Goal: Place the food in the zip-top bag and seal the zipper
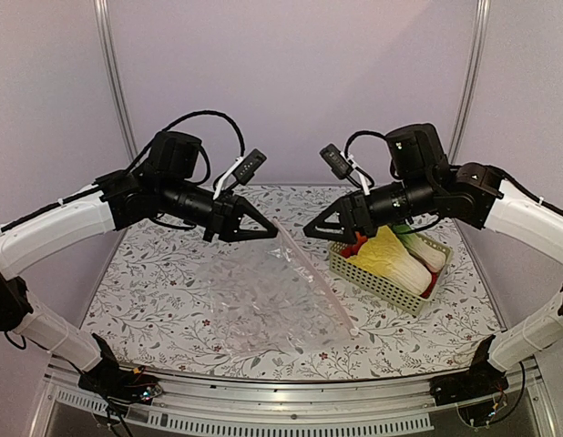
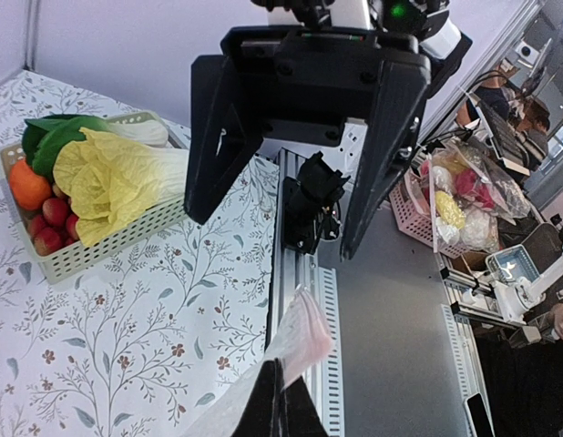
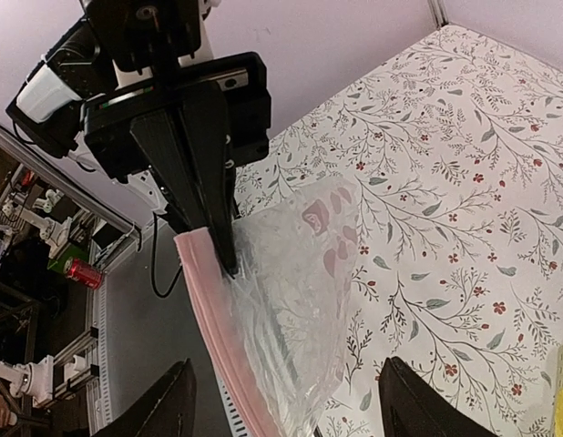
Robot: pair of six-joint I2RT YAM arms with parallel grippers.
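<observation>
A clear zip bag (image 1: 268, 296) with a pinkish zipper strip (image 3: 215, 323) hangs empty from my left gripper (image 1: 276, 230). That gripper is shut on the top corner of the strip, and the bag slants down toward the front right. Right of the strip, apart from it, my right gripper (image 1: 309, 228) stands open with nothing between its fingers. The food lies in a pale green basket (image 2: 117, 246): a yellow-leaved cabbage (image 1: 395, 261), a green-leaved vegetable (image 2: 58, 146), an orange (image 2: 28, 186) and several red fruits (image 2: 54, 212).
The basket stands on the flowered tabletop (image 1: 154, 300) at the right, under my right forearm. Open table lies to the left and behind the bag. A metal rail (image 1: 291, 387) runs along the front edge.
</observation>
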